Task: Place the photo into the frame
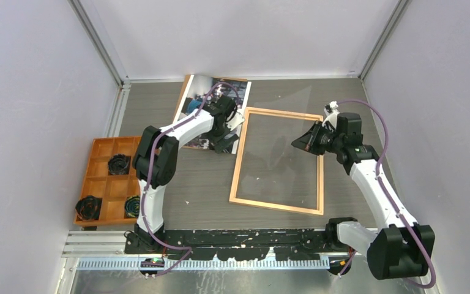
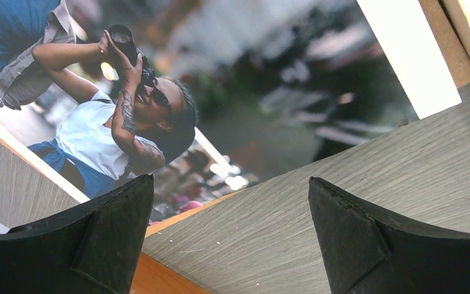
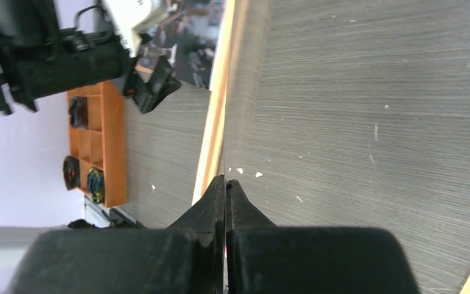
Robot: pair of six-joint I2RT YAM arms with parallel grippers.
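Note:
The photo lies at the back, left of the light wooden frame. My left gripper is open over the photo's front edge. In the left wrist view, the photo and its white border fill the upper part, with nothing between the fingers. At the frame's right side, above its opening, my right gripper is shut. A thin clear sheet runs edge-on up from its fingertips in the right wrist view, pinched between them. From above, this sheet shows only as faint reflections over the frame.
A brown backing board lies under the photo, showing along its edges. An orange compartment tray with dark coils stands at the left. Between tray and frame the table is mostly clear. White walls stand close on both sides and behind.

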